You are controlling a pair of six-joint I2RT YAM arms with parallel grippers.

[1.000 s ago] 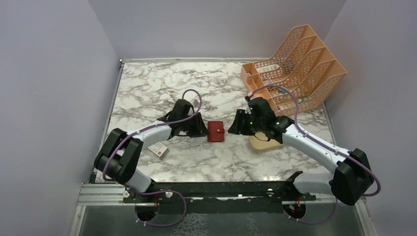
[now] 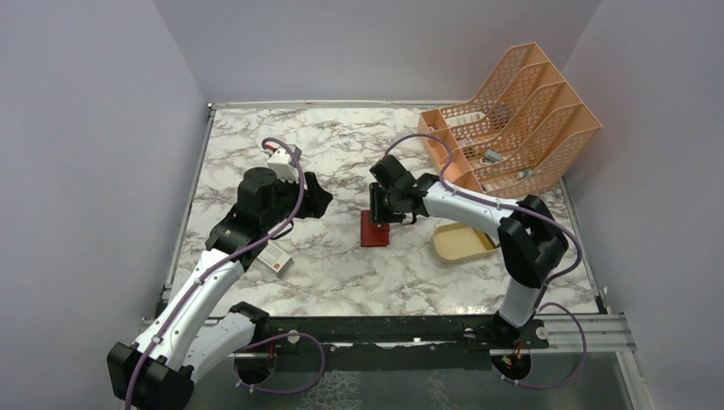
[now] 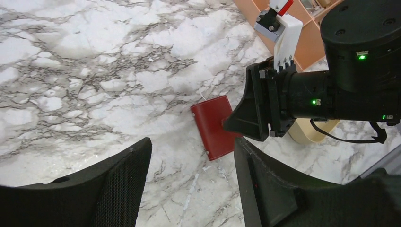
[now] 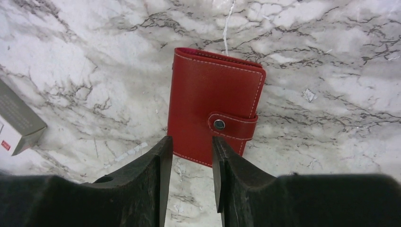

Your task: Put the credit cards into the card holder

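Note:
A dark red card holder lies on the marble table, its snap strap fastened over the front. In the right wrist view my right gripper is part open above the holder's lower part, nothing between its fingers. From the top view, the right gripper covers the holder's upper part, while the red lower part stays visible. My left gripper is open and empty, over bare table to the left of the holder. No credit cards can be made out.
A small white box lies at the left beneath the left arm. On the right stand a slanted orange organizer with several items and a beige tray partly under the right arm. The table's back middle is clear.
My right gripper has moved left, from beside the holder to above it. The left gripper has drawn back left, away from the holder. The holder has stayed in place.

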